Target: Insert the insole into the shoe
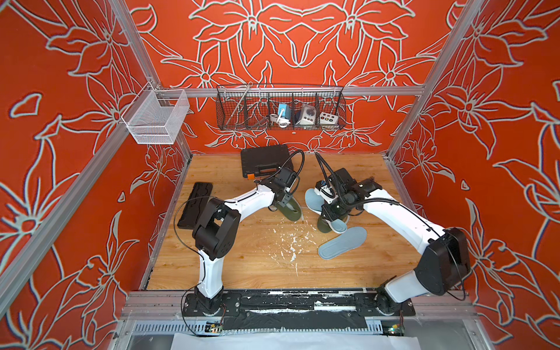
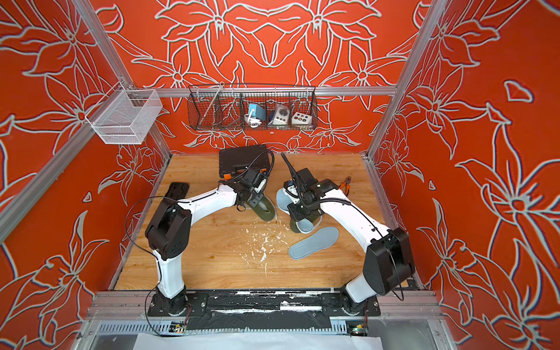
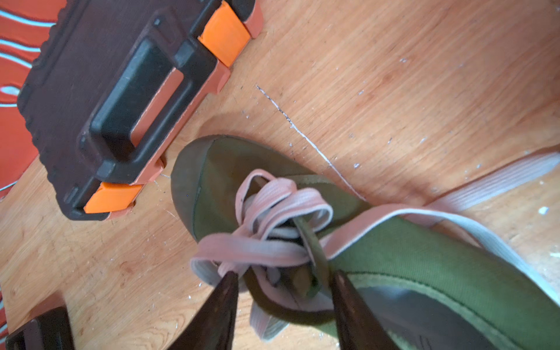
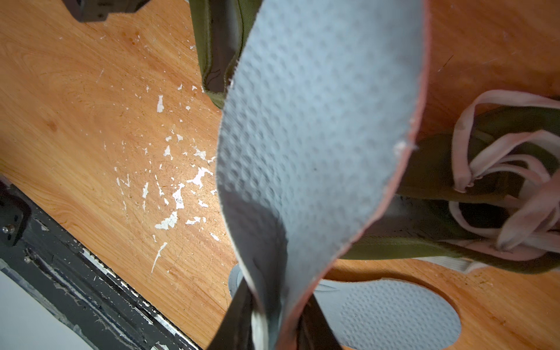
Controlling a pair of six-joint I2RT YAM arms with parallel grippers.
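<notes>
A green shoe (image 3: pixel 443 262) with pale laces lies at the middle. My left gripper is over its laced part, open, its fingers either side of a strap and laces. My right gripper grips a grey-blue insole (image 4: pixel 315 128), which is curled at the held end and raised over a second green shoe (image 4: pixel 425 169). A loose insole (image 4: pixel 385 309) lies on the table in front of that shoe.
A black tool case (image 2: pixel 242 155) stands at the back. A dark oblong object (image 1: pixel 197 201) lies at the left. Orange-handled pliers (image 2: pixel 347 185) lie at the right. The front middle table (image 2: pixel 233 265) is clear.
</notes>
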